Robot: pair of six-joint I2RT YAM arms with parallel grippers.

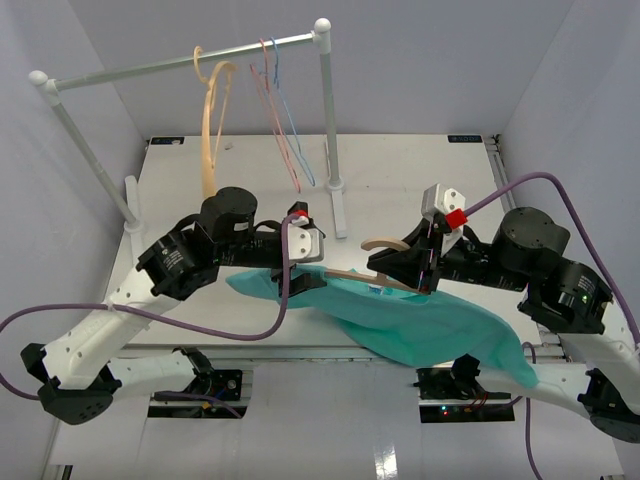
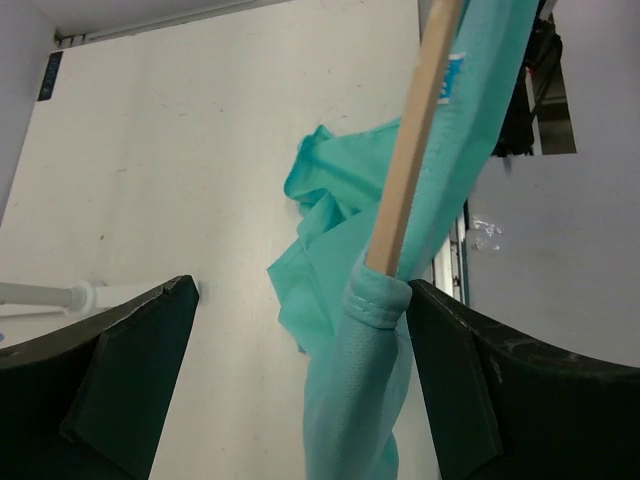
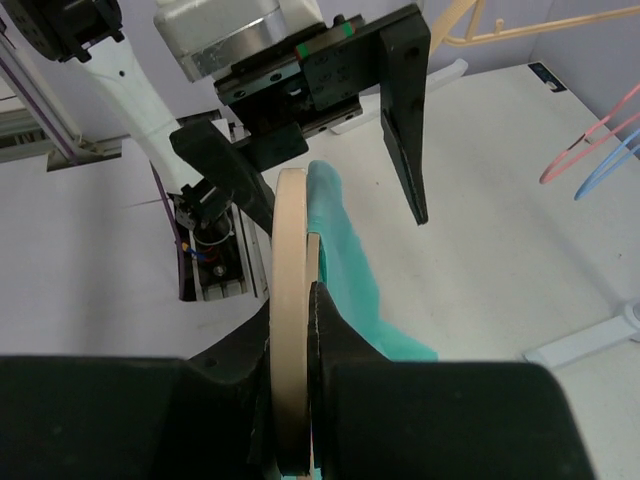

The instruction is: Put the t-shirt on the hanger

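Note:
A wooden hanger [image 1: 355, 276] carries the teal t-shirt [image 1: 420, 325], which drapes over the table and its front edge. My right gripper is shut on the hanger, seen close in the right wrist view. In the left wrist view the hanger's bar [image 2: 410, 150] runs into the shirt's fabric [image 2: 350, 390]. My left gripper stands open around that covered end, its two dark fingers apart. The left gripper also shows above the shirt in the right wrist view.
A white rack [image 1: 330, 120] at the back holds wooden, pink [image 1: 275, 120] and blue [image 1: 287, 118] hangers. The table [image 1: 440, 190] is clear at the back right.

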